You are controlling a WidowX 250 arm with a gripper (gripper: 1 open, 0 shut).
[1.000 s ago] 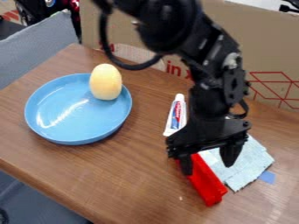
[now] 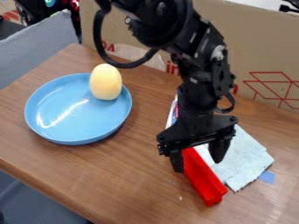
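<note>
The black gripper (image 2: 197, 152) hangs over a red bar-shaped object (image 2: 207, 183) on the wooden table, its fingers open at that object's upper end; whether they touch it is hard to tell. A pale blue-grey folded cloth (image 2: 243, 162) lies just right of the red object. A white tube-like item (image 2: 172, 113) is mostly hidden behind the arm. On the left, a blue plate (image 2: 65, 122) holds a yellow egg-shaped object (image 2: 105, 82) at its back right.
A cardboard panel (image 2: 260, 66) stands along the back of the table. A grey padded edge (image 2: 35, 48) borders the left side. The table (image 2: 111, 175) is bare at the front left.
The arm has shifted about over the red object and now hides more of the white tube than a second ago. The objects on the table look unmoved.
</note>
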